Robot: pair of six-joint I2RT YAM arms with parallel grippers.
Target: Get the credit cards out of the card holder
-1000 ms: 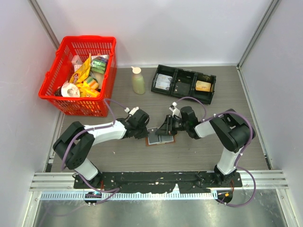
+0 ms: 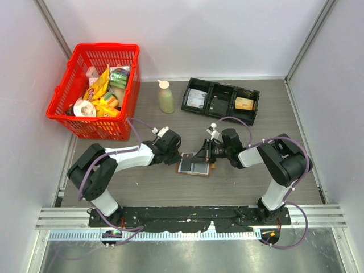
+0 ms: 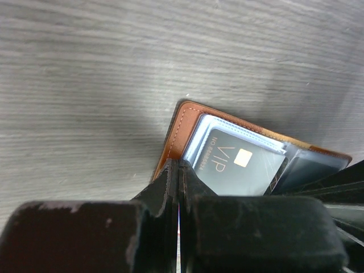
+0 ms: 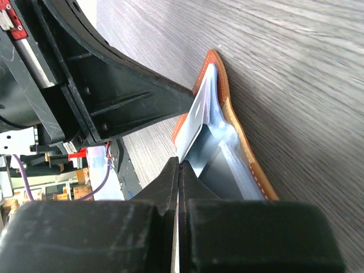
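Note:
The brown card holder [image 2: 195, 172] lies on the table between both grippers, clear sleeves facing up. In the left wrist view a dark "VIP" card [image 3: 230, 165] shows inside its sleeve. My left gripper is shut at the holder's brown edge [image 3: 181, 128], no card visible between its fingers. My right gripper is shut with its tips at the lifted lip of a clear sleeve [image 4: 202, 114]; whether it pinches that thin film I cannot tell.
A red basket [image 2: 54, 102] of groceries stands back left, a bottle [image 2: 166, 99] at the back middle, and a black three-compartment tray [image 2: 220, 106] back right. Bare table lies around the holder, toward the front and sides.

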